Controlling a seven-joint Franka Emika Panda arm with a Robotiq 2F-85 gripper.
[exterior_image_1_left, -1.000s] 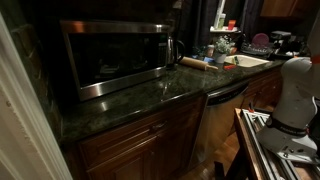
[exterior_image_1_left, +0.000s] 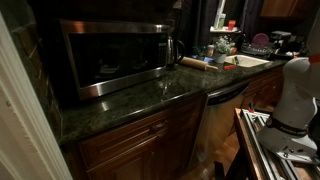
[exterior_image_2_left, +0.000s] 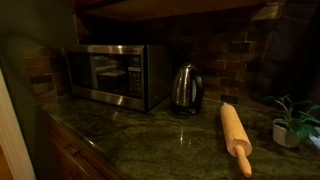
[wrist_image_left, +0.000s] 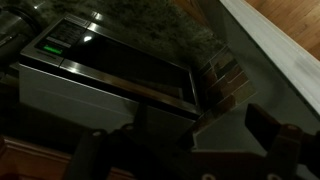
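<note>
In the wrist view my gripper is open, its dark fingers spread wide with nothing held between them. Beyond the fingers a silver microwave (wrist_image_left: 120, 72) with a green display appears tilted. From outside, the microwave (exterior_image_1_left: 115, 55) stands shut on the dark stone counter (exterior_image_1_left: 125, 112). The white arm (exterior_image_1_left: 288, 118) is at the right edge of that view, well away from the microwave; its fingertips cannot be made out there. A wooden rolling pin (exterior_image_2_left: 235, 135) lies on the counter, and a steel kettle (exterior_image_2_left: 187, 88) stands between it and the microwave (exterior_image_2_left: 115, 75).
A potted plant (exterior_image_2_left: 293, 123) stands right of the rolling pin. The sink (exterior_image_1_left: 245, 61) is farther along the counter, with a dish rack (exterior_image_1_left: 261, 41) behind. Wooden drawers and cabinets (exterior_image_1_left: 125, 145) are below. Counter space in front of the microwave is clear.
</note>
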